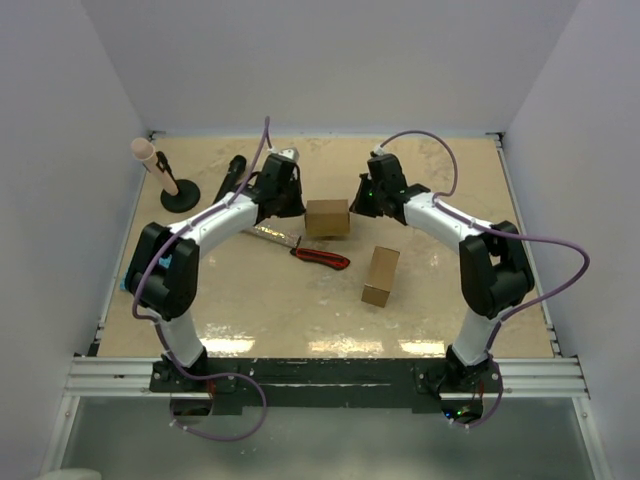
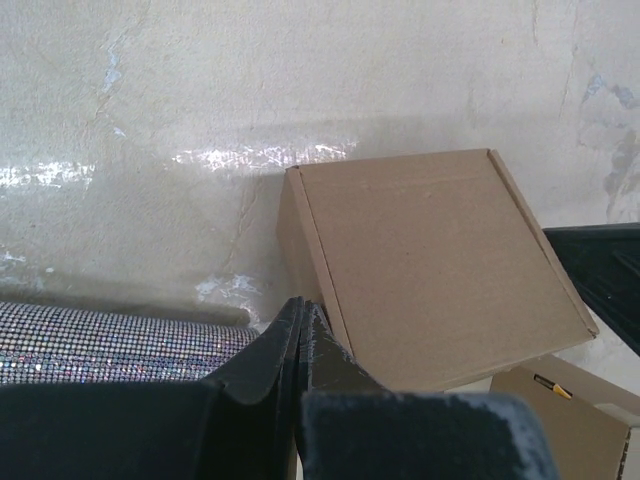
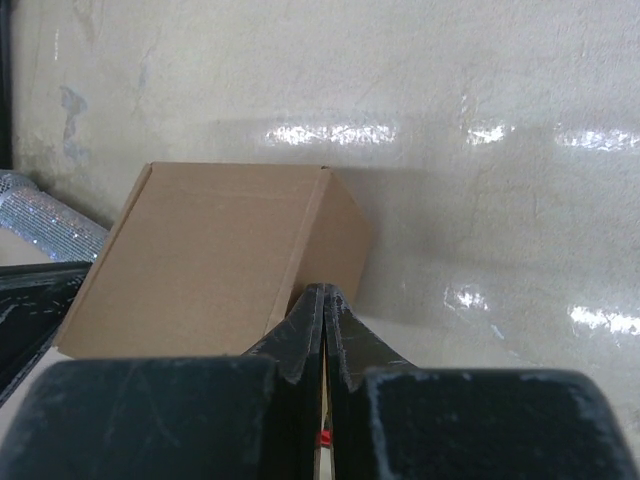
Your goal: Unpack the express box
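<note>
A closed cardboard box (image 1: pixel 327 218) stands at the centre of the table between my grippers; its lid (image 2: pixel 432 262) fills much of the left wrist view and also shows in the right wrist view (image 3: pixel 195 255). My left gripper is shut, close by one side of the box, nothing visible between its fingers. My right gripper is shut at the opposite side, likewise with nothing seen between its fingertips. Whether either touches the box is hard to tell.
A silvery sparkly item (image 1: pixel 272 235) lies left of the box, a red-black item (image 1: pixel 320 257) in front, a second carton (image 1: pixel 380 276) front right. A dark bar (image 1: pixel 229 178), a stand (image 1: pixel 180 195) and a blue item (image 1: pixel 128 275) occupy the left. The front centre is clear.
</note>
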